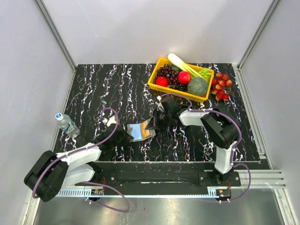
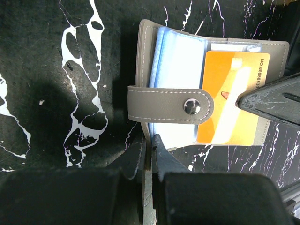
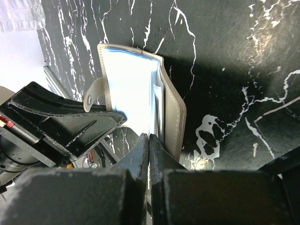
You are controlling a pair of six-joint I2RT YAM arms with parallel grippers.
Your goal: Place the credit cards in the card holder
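Note:
The grey card holder (image 1: 133, 139) lies opened on the dark marbled table, between my two grippers. My left gripper is shut on the holder's left edge, just below its snap strap (image 2: 164, 104). In the left wrist view an orange card (image 2: 227, 123) lies flat over the right half of the holder, beside clear bluish sleeves (image 2: 180, 61). The tip of my right gripper is shut on the thin edge of a sleeve and sits over the orange card's right part. The right wrist view shows the sleeves and cover edge-on, with the thin edge of a sleeve running in between these fingertips.
A yellow basket (image 1: 151, 83) of fruit and vegetables stands at the back right, with red fruit (image 1: 221, 86) beside it. A water bottle (image 1: 68, 125) stands at the left edge. Bare table lies behind the holder.

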